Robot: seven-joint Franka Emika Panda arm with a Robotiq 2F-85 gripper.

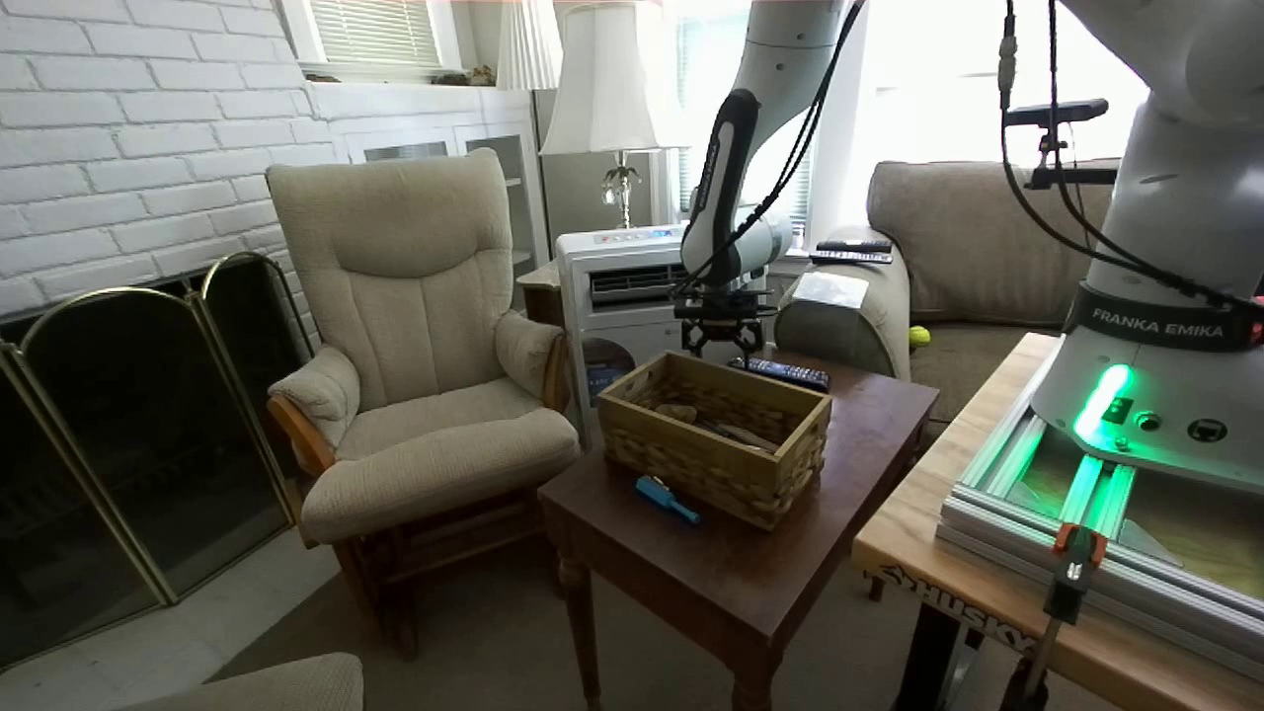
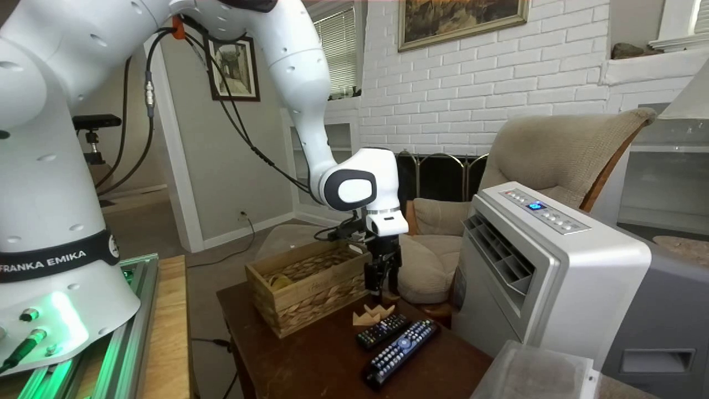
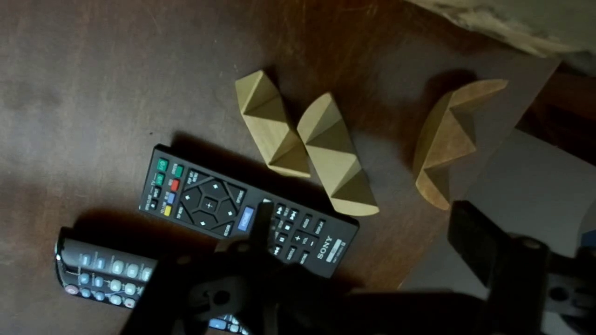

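Note:
My gripper stands open over the dark table, with nothing held between its fingers. In the wrist view, one finger (image 3: pixel 261 226) overlaps the black Sony remote (image 3: pixel 304 237). Ahead of the gap lie two zigzag-cut wooden pieces (image 3: pixel 274 131) side by side, close to that remote. A third wooden piece (image 3: pixel 447 139) is by the table's edge, apart from both fingers; whether it rests fully flat I cannot tell. Exterior view 2 has the gripper (image 2: pixel 383 287) low behind the wooden pieces (image 2: pixel 365 319), beside the woven basket (image 2: pixel 312 299).
A second, larger remote (image 2: pixel 400 352) lies alongside the first. The basket (image 1: pixel 711 456) takes up the table's middle and holds several items. A blue object (image 1: pixel 667 499) lies in front of it. Near the table's far end stands the white air conditioner (image 2: pixel 565 246).

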